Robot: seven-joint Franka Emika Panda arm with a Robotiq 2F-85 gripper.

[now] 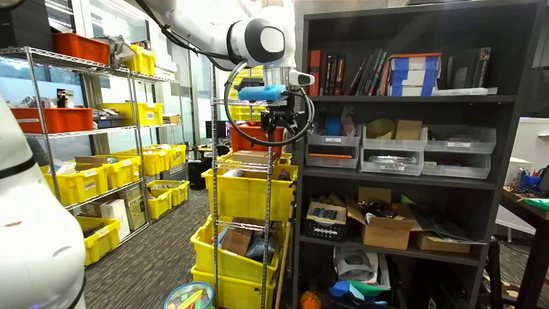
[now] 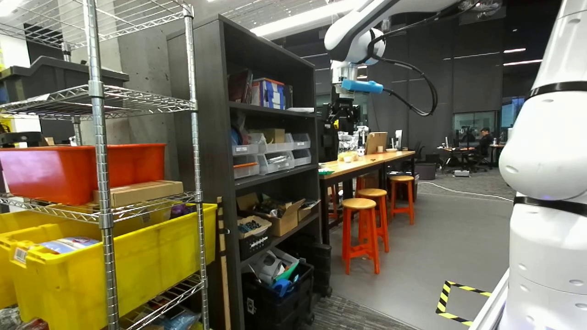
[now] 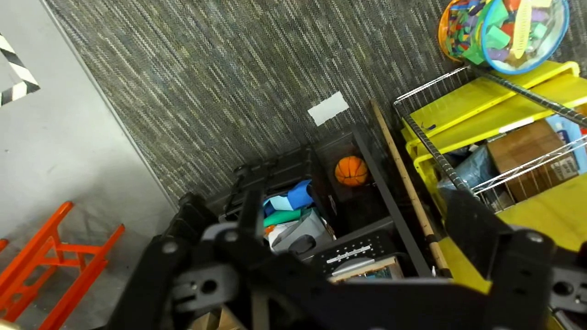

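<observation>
My gripper (image 1: 278,128) hangs high in the air, in front of the metal rack and left of the dark bookshelf in exterior view 1. It points downward; in exterior view 2 the gripper (image 2: 345,114) appears beside the bookshelf's open front. In the wrist view its black fingers (image 3: 253,211) stand wide apart at left and right, so the gripper is open. Nothing is between them but the distant floor and the bookshelf's lower part, seen from above. No object touches it.
The dark bookshelf (image 1: 409,174) holds books, clear bins and cardboard boxes. A metal rack with yellow bins (image 1: 252,195) stands beside it. An orange ball (image 3: 351,171) lies low in the shelf. Orange stools (image 2: 360,236) stand by a long table (image 2: 374,160). Carpet (image 3: 220,82) is open.
</observation>
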